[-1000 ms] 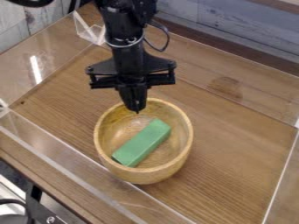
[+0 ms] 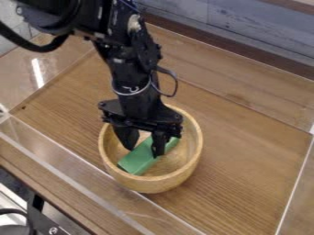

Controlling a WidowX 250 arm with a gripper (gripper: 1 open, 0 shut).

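Observation:
A tan round bowl (image 2: 172, 176) sits on the wooden tabletop, low in the middle of the camera view. A green block (image 2: 141, 159) lies tilted inside it. My black gripper (image 2: 140, 139) is down in the bowl over the block, its fingers open on either side of the block's upper part; whether they touch it is unclear. Part of the block is hidden behind the gripper.
The bare wooden table (image 2: 245, 119) is clear to the right and behind. A light wall runs along the back. At the lower left are the table's edge and dark cables.
My gripper has come down from above the back of the bowl into it, over the green block, which it now partly covers.

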